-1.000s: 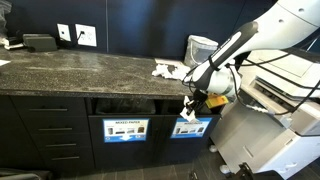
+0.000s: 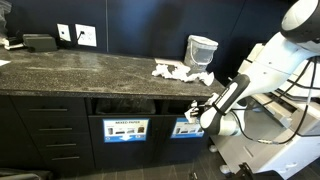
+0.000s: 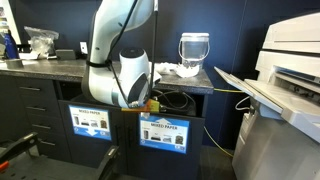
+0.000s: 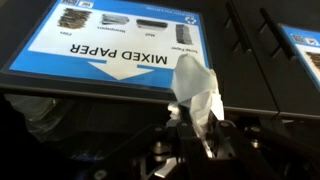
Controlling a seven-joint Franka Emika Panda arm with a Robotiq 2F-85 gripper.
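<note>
A crumpled white paper or tissue [image 4: 196, 88] stands up between the fingers of my gripper, which is shut on it in the wrist view. Exterior view 1 shows the gripper [image 2: 192, 113] low at the cabinet front, by the right-hand bin opening below the counter. Behind the held piece in the wrist view is the blue-and-white "MIXED PAPER" label [image 4: 120, 45]. Exterior view 2 has the arm in front of the bins, and its gripper is hard to make out there.
More crumpled white paper [image 2: 182, 72] lies on the counter [image 2: 90, 72] beside a clear lidded bucket [image 2: 201, 51]. Two labelled bins are below; the left one's label [image 2: 125, 129] is in view. A white machine [image 3: 262, 130] stands close on the right.
The arm has swung and lowered toward the right in exterior view 1. The gripper has stayed near the right bin with the white piece in it.
</note>
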